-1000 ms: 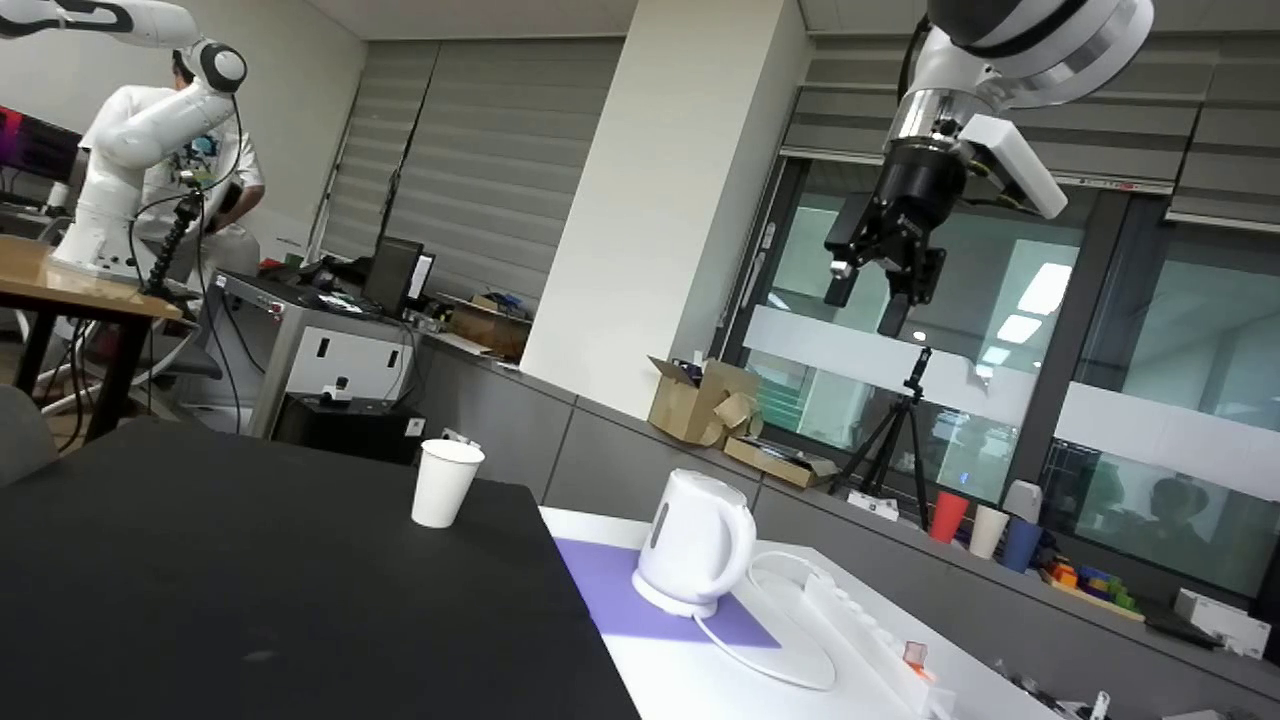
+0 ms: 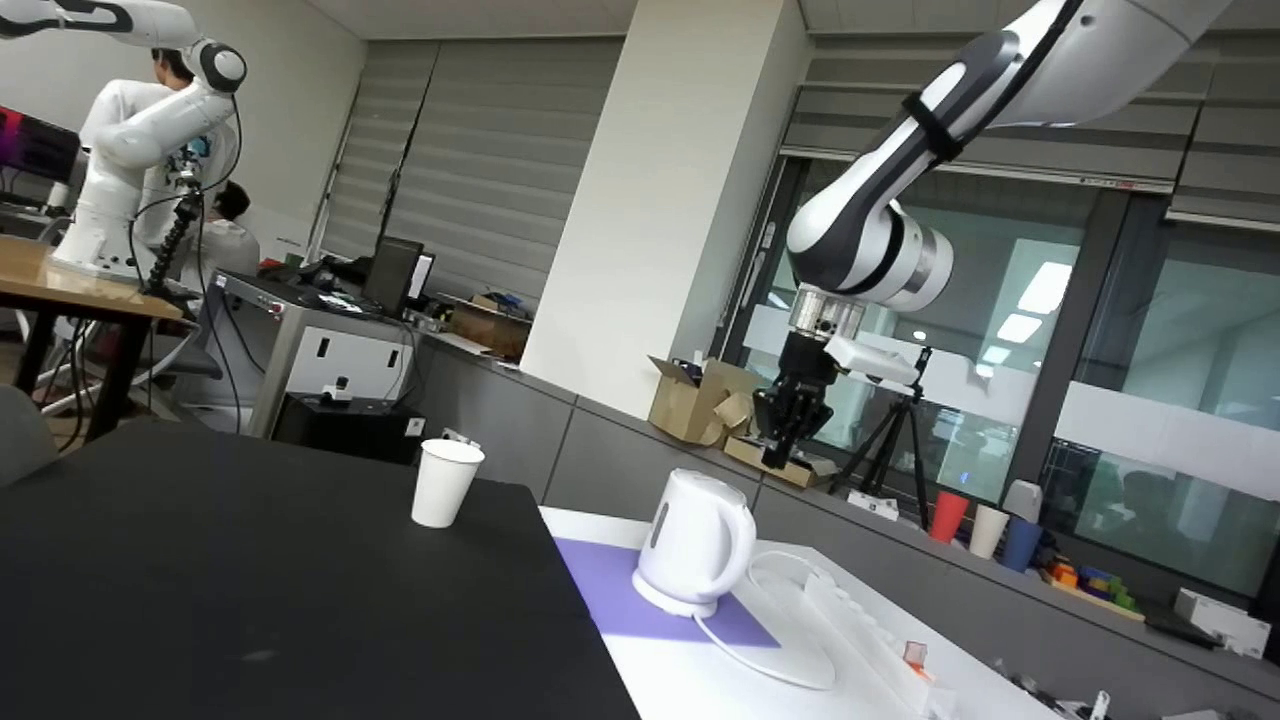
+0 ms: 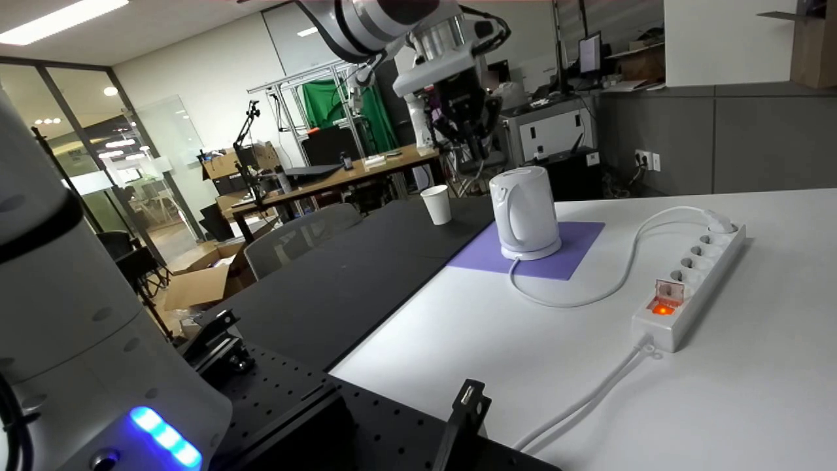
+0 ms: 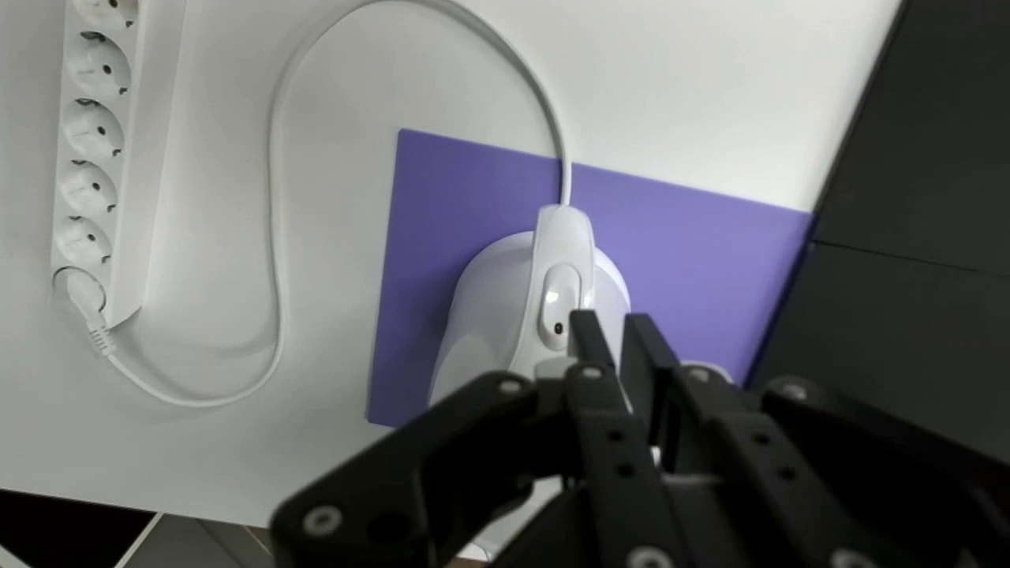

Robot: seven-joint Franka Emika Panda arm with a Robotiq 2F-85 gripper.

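Observation:
A white electric kettle [image 2: 692, 540] stands upright on a purple mat [image 3: 582, 236]. Seen from above in the wrist view, its lid and the top of its handle [image 4: 564, 237] lie just beyond my fingertips. Black fingers [image 4: 589, 342] cover part of the kettle there. Above the kettle and apart from it hangs my gripper [image 3: 476, 154], also seen as a dark gripper [image 2: 780, 454] in the first exterior view. Its two fingers stand close together with a narrow gap, part open, and nothing shows between them.
A white cord runs from the kettle to a power strip [image 3: 698, 276] with a lit orange switch. On the black table [image 2: 240, 576] stands a white paper cup [image 2: 445, 482]. White tabletop [image 3: 471, 337] lies clear nearer the robot's base.
My arm has come down and over toward the kettle, turning the gripper. Its fingers, wide apart before, are now close together. The kettle and cup have not moved.

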